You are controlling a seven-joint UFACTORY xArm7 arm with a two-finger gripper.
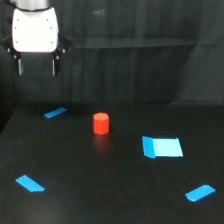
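A white gripper (pixel 39 62) hangs at the upper left, high above the dark table, with two dark fingers apart and nothing visible between them. A red hexagonal block (pixel 101 123) stands alone on the table (pixel 110 180), left of centre. To its right lies a light blue square (pixel 168 147) with a darker blue strip (pixel 149 147) along its left side.
Short blue strips lie on the table at the back left (pixel 55 112), front left (pixel 29 183) and front right (pixel 200 192). A dark curtain covers the back. The middle and front of the table are clear.
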